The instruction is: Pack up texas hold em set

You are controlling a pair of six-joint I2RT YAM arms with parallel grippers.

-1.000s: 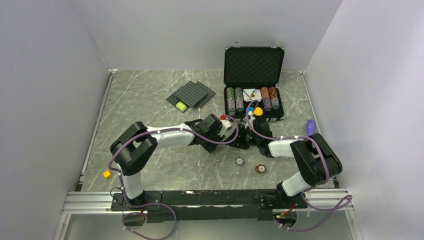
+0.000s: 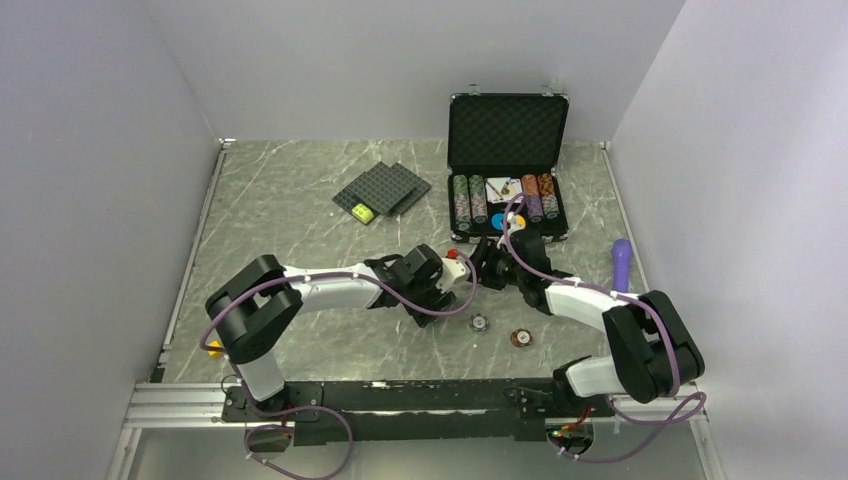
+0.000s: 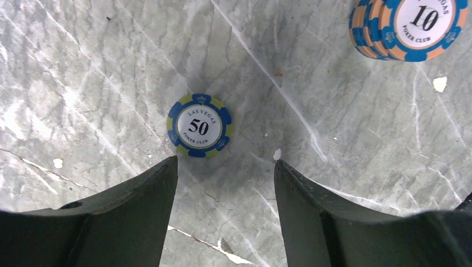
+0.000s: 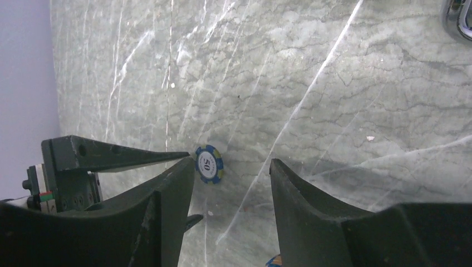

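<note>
My left gripper (image 2: 432, 308) is open and empty at mid-table. Below it in the left wrist view lie a blue 50 chip (image 3: 198, 125), just ahead of the fingertips, and a stack of blue 10 chips (image 3: 424, 28). My right gripper (image 2: 486, 262) is open and empty near the front of the poker case (image 2: 507, 120), which holds rows of chips and cards. In the right wrist view a chip (image 4: 209, 163) lies beside the other gripper's fingertip. Two more chip groups (image 2: 479, 323) lie at the front right.
Dark padded trays (image 2: 380, 185) with a yellow-green object (image 2: 362, 213) lie behind the left arm. A yellow cube (image 2: 214, 346) is at front left, and a purple object (image 2: 621, 262) at the right edge. The back left is otherwise clear.
My left gripper has moved toward the front of the table. The right arm has shifted rightward, apart from the left gripper.
</note>
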